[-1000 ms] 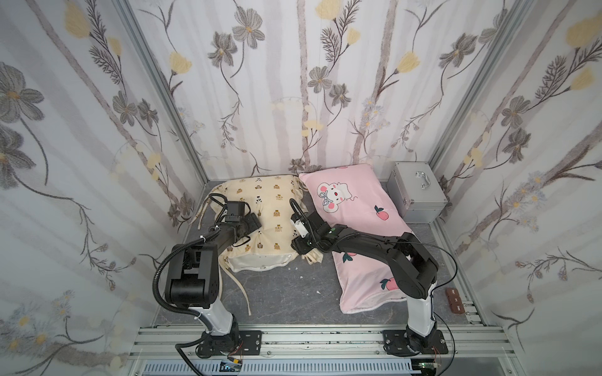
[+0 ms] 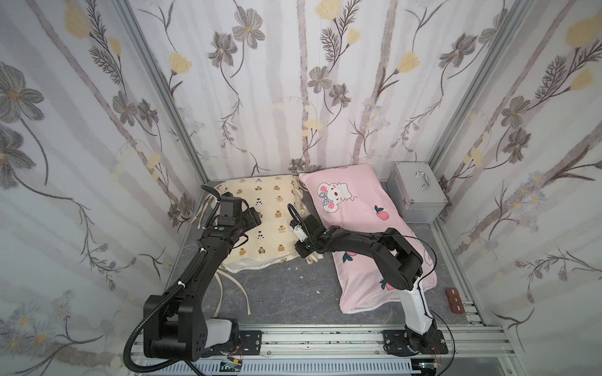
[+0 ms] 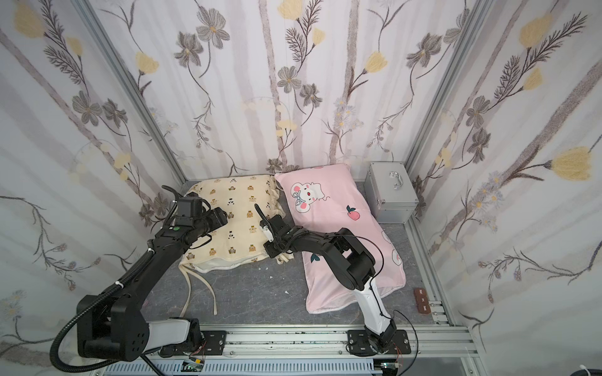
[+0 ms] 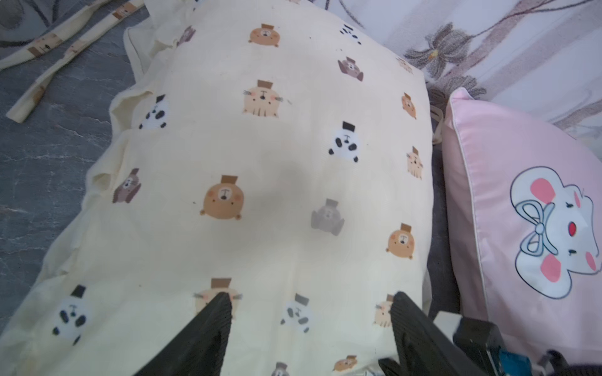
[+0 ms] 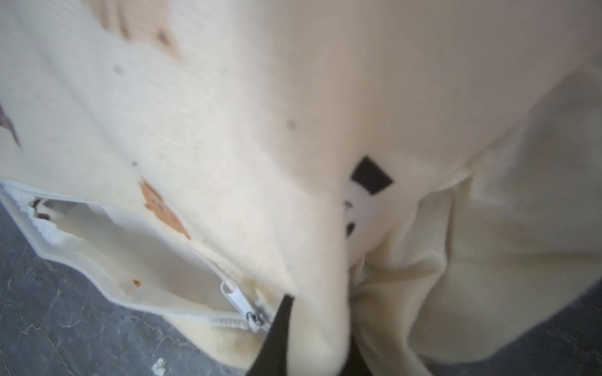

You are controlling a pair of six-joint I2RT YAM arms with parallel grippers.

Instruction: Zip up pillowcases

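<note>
The cream pillowcase point(image 2: 272, 206) printed with small bears lies at the left. In the right wrist view its zipper opening point(image 5: 150, 263) gapes on the left, with the white zipper pull point(image 5: 235, 297) and metal slider just left of my right gripper. A fold of cream cloth stands between that gripper's fingers; how tightly they press on it is unclear. My left gripper hangs over the pillow's upper face, fingers point(image 4: 199, 341) wide apart and empty.
A pink pillow point(image 2: 370, 206) lies alongside on the right, under the right forearm. To the right of its back end stands a silver case point(image 2: 417, 188). Loose cloth ties point(image 2: 235, 288) trail over the grey table point(image 2: 288, 294), whose front middle is mostly bare.
The left arm's elbow has swung out to the left and forward, and its gripper has shifted slightly. My right gripper stays at the pillow's front right corner while its arm shifts a little left.
</note>
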